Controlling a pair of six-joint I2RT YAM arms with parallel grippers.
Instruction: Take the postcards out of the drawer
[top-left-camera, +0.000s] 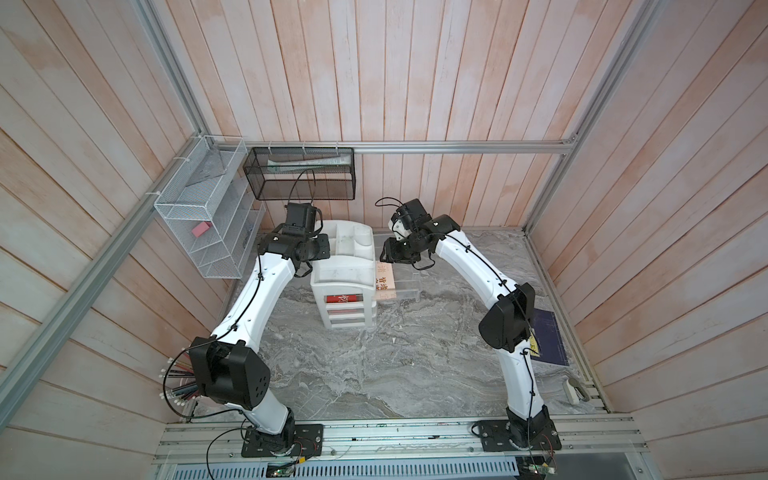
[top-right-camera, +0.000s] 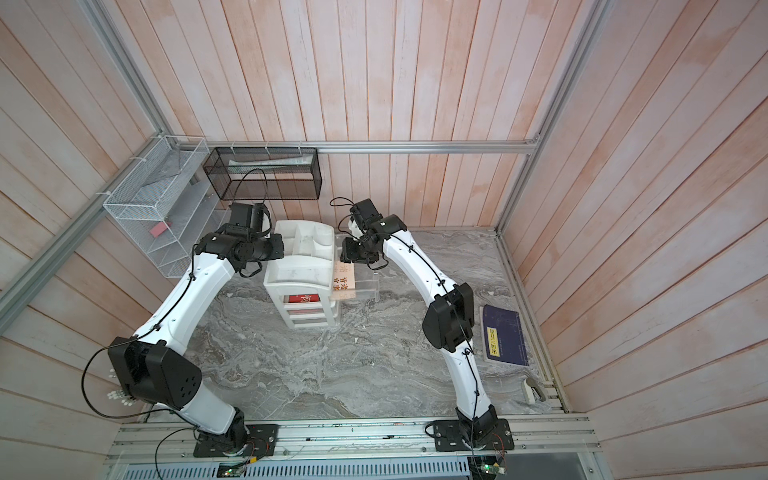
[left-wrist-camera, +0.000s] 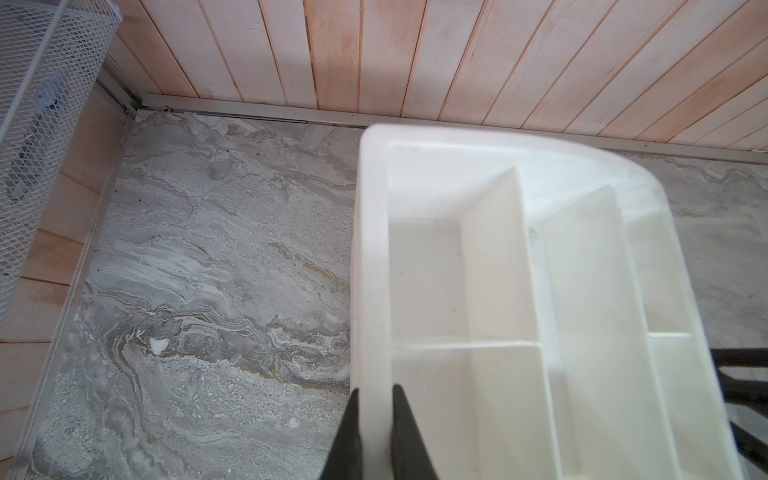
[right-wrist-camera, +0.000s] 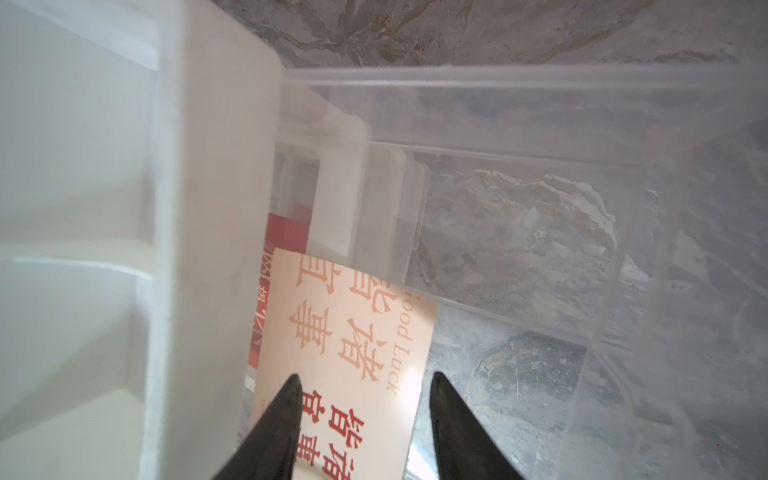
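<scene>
The white drawer cabinet (top-left-camera: 344, 272) has a clear drawer (right-wrist-camera: 512, 200) pulled out on its right side. A cream postcard (right-wrist-camera: 344, 336) with red characters and "Good Luck" lies in that drawer, partly over a red card (right-wrist-camera: 285, 234) nearer the cabinet. My left gripper is shut on the left rim of the cabinet's top tray. Above the drawer, pointing down, my right gripper stands part open over the postcard; the fingers appear apart from it, with nothing held between them.
A black mesh basket (top-left-camera: 300, 174) hangs on the back wall, and white wire shelves (top-left-camera: 216, 212) stand at the left. A dark blue folder (top-right-camera: 504, 336) lies at the far right. The counter's front middle is clear.
</scene>
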